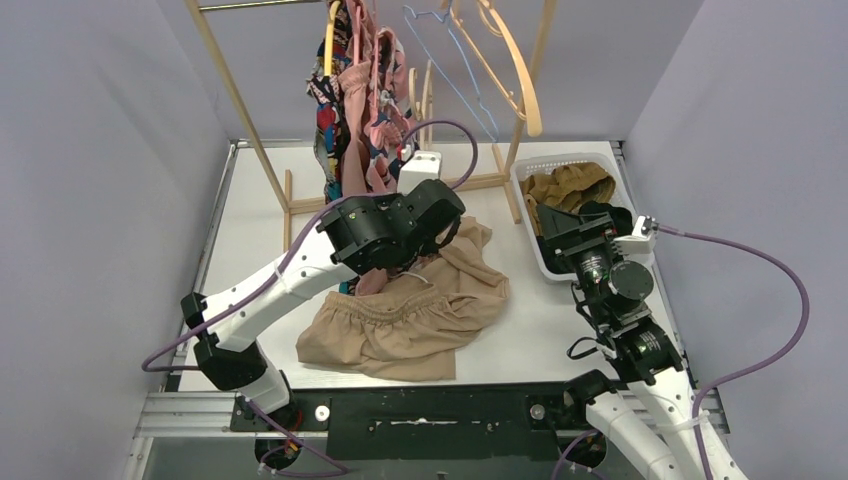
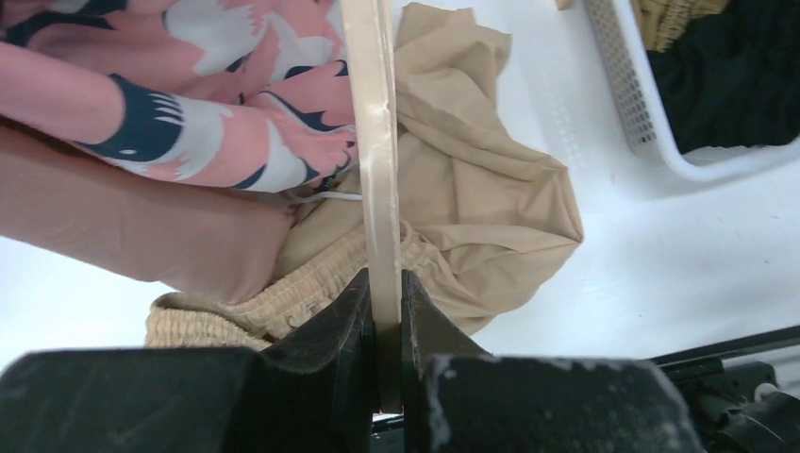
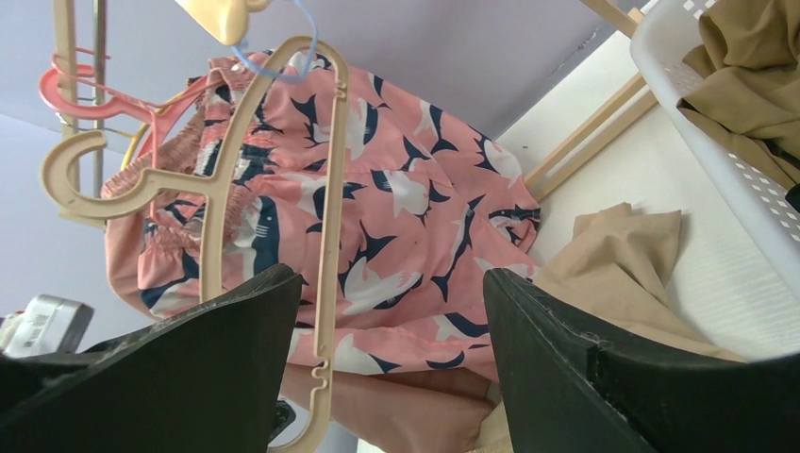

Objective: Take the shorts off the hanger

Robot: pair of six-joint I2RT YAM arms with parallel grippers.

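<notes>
Tan shorts (image 1: pixel 405 310) lie crumpled on the white table, free of any hanger, with their elastic waistband toward the left. Over them my left gripper is shut on a beige hanger (image 2: pixel 375 142), seen edge-on in the left wrist view. In the right wrist view this bare hanger (image 3: pixel 330 217) shows only part of its outline, with the hook to the left and the lower part partly hidden behind a finger of my right gripper. Above the right side, near the basket, my right gripper stands open and empty. Its fingertips are partly hidden in the top view.
Patterned pink clothes (image 1: pixel 388 120) hang from the rack at the back. An empty blue hanger (image 1: pixel 470 75) and a wooden hanger (image 1: pixel 522 70) hang beside them. The white basket (image 1: pixel 548 270) with dark and brown cloth stands at the right; bare table lies between it and the shorts.
</notes>
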